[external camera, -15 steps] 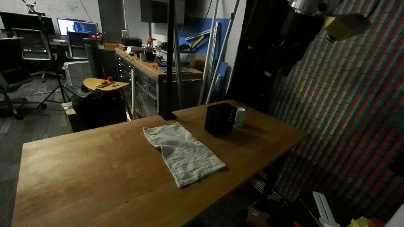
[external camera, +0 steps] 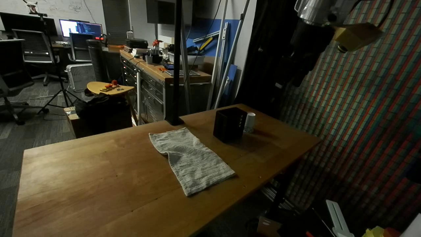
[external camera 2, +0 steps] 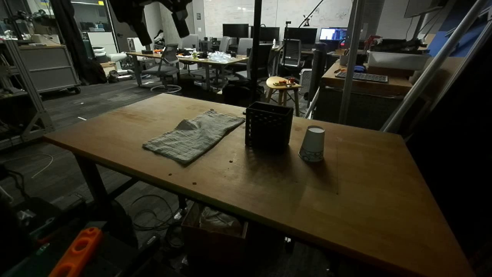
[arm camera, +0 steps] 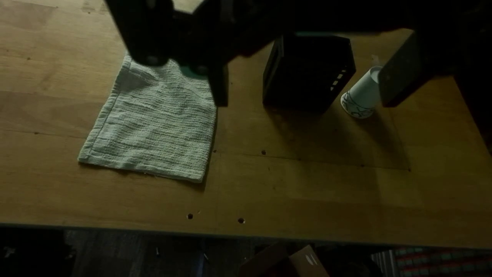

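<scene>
My gripper hangs high above the table, open, with a wide gap between its dark fingers and nothing held there. In exterior view 2 the gripper (external camera 2: 162, 39) shows at the top edge, its two fingers apart. A pale grey-white towel (external camera: 195, 160) lies mostly flat on the table, with a wrinkle along one side. Close by it stands a black basket (external camera 2: 268, 127) with holes in its walls; its inside is too dark to make out. Beside the basket, a white paper cup (external camera 2: 312, 144) rests upside down, its patterned wide end on the wood.
The wooden table (external camera: 90, 177) has broad clear areas on both sides of these things. A dark upright post (external camera: 176, 63) stands at its far edge. Below the near edge is a cardboard box (external camera 2: 214, 231).
The arm has come slightly lower and to the left in exterior view 1. Towel, basket and cup lie where they were.
</scene>
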